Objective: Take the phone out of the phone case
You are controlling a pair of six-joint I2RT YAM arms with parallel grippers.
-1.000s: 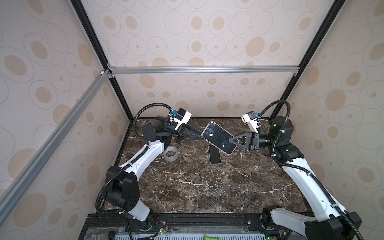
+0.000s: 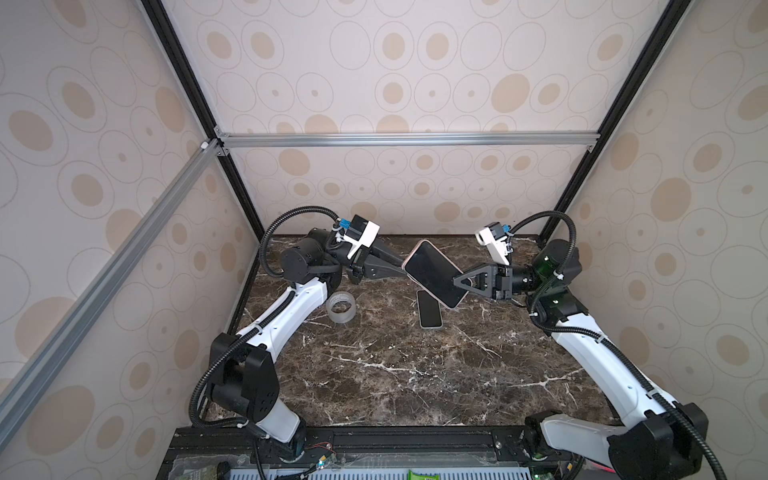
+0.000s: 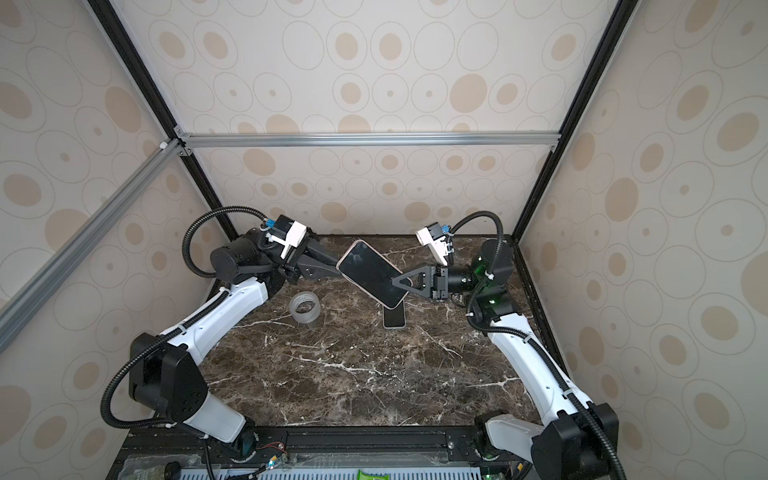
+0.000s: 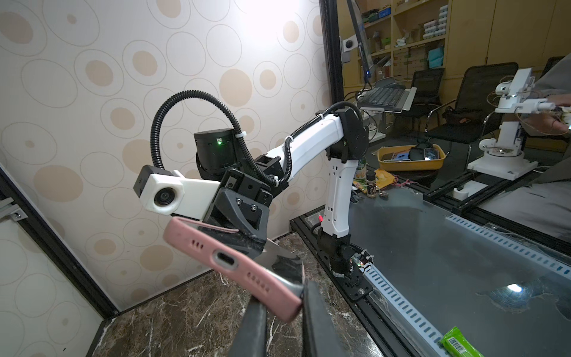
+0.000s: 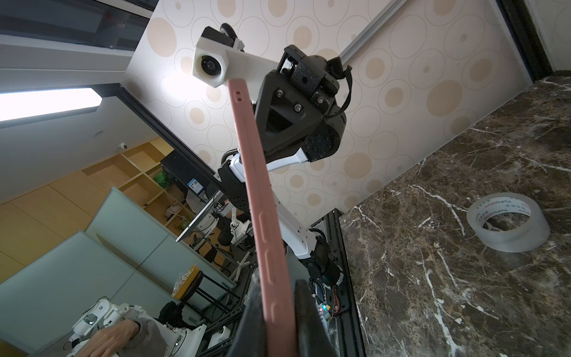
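Note:
A dark-screened phone in a pink case is raised above the table, tilted, between both grippers. My right gripper is shut on it near its lower right part; in the right wrist view the case's pink edge runs between the fingers. My left gripper reaches the opposite end, its fingertips at the case's pink end; whether they grip it is hidden behind the case. A second dark phone lies on the table beneath.
A roll of tape lies left of the lower phone on the marble table. The front of the table is clear. Frame rails and walls enclose the sides and back.
The right arm has shifted slightly left, and the cased phone with it, tilting a little. The left arm has barely moved.

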